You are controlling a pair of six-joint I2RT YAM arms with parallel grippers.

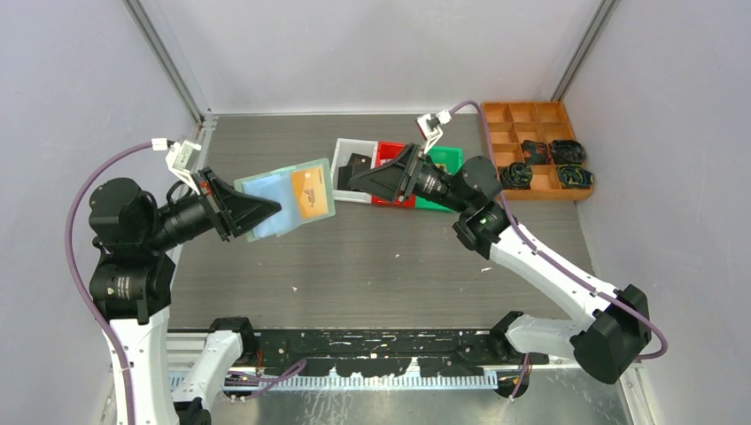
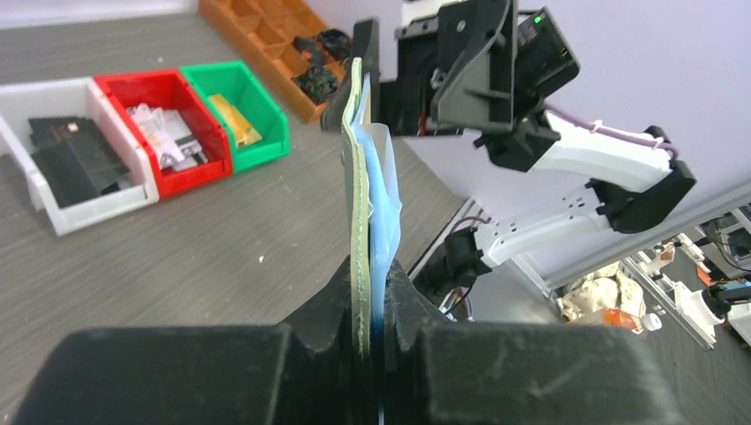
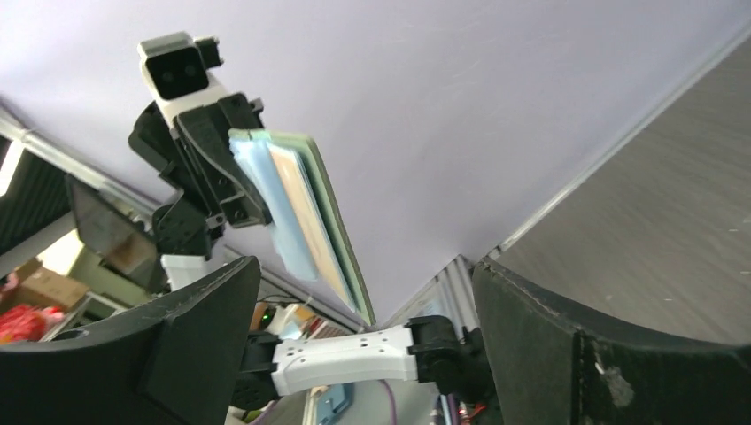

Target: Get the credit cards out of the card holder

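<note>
The greenish-edged card holder [image 1: 329,181] hangs above the table at the left, with a pale blue part [image 1: 273,189] and an orange card [image 1: 309,192] showing on its face. My left gripper [image 1: 270,211] is shut on its left side. In the left wrist view the holder [image 2: 359,186] stands edge-on, upright between the fingers. My right gripper [image 1: 356,184] is open, pointing at the holder's right side from a short gap away. Seen from the right wrist, the holder [image 3: 332,226] is beyond the spread fingers [image 3: 199,341], with nothing gripped.
Three joined trays stand at the back: white [image 2: 97,215] with dark items, red [image 2: 197,175] with white and grey ones, and green [image 2: 273,142] with yellow. An orange compartment box [image 1: 522,113] holding dark bundles is at the back right. The front table area is clear.
</note>
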